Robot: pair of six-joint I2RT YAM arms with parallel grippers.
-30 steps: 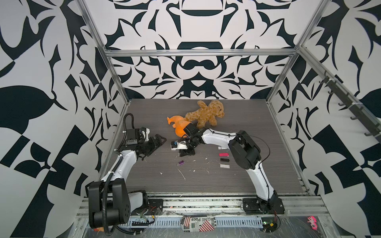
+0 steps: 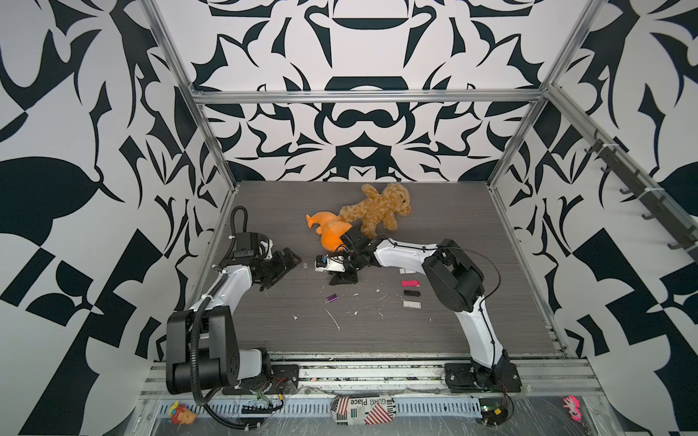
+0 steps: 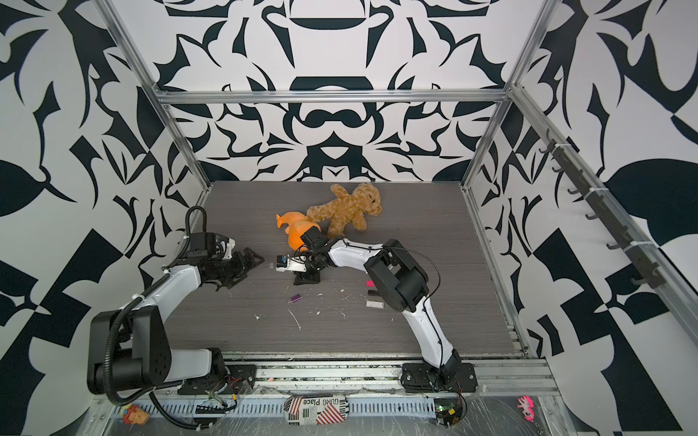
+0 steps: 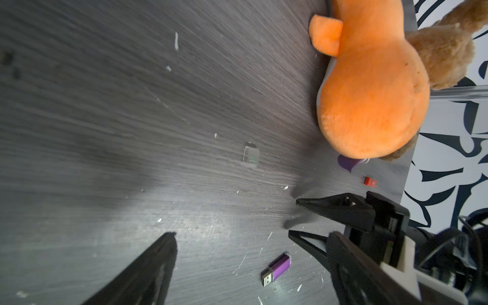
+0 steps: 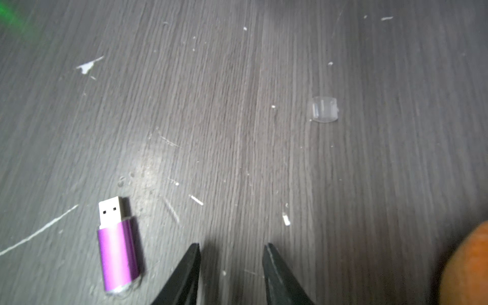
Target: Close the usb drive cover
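The purple USB drive [image 5: 118,254] lies flat on the table with its metal plug bare. A small clear cap rests apart from it, also seen as a clear piece [image 4: 251,155] in the left wrist view. My right gripper is partly open above the table, nothing between its fingers; the drive is to the left of them in its wrist view. On the left side of the table, my left gripper stands wide open and empty, its two dark fingers apart at the bottom of its wrist view.
An orange plush toy [image 4: 373,96] sits close behind the right gripper, with a brown teddy bear [image 2: 378,208] beyond it. To the right lie a pink stick [image 2: 410,283], a black one [image 2: 411,293] and a pale one [image 2: 412,304]. The front table area is mostly clear.
My left arm has shifted slightly, its gripper drawing back a little to the left. The right arm has moved slightly to the right. The drive stays where it was.
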